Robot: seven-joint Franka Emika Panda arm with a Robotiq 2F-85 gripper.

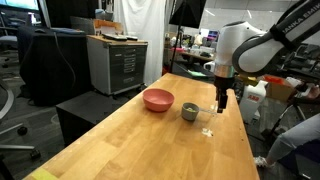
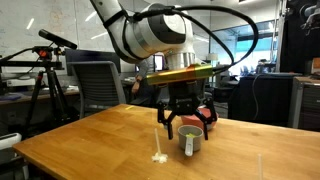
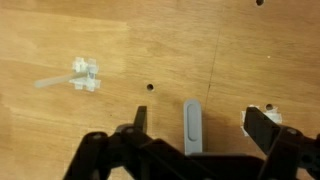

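Observation:
A grey pot (image 1: 190,112) stands on the wooden table, its pale handle (image 2: 188,146) sticking out toward the exterior view 2 camera. My gripper (image 1: 227,103) hangs pointing down on the handle side of the pot, above the table. Its fingers are open, one finger on either side of the handle in the wrist view. There the handle (image 3: 193,127) shows upright between the fingertips of the gripper, with nothing gripped. How high the fingers are above the handle is hard to tell. The pot's body is hidden in the wrist view.
A red bowl (image 1: 158,99) sits just beyond the pot. Thin white sticks are taped to the table, one taped stick (image 2: 158,150) near the pot and another stick (image 2: 260,167) to the right. Much of the wooden table (image 1: 130,140) is bare.

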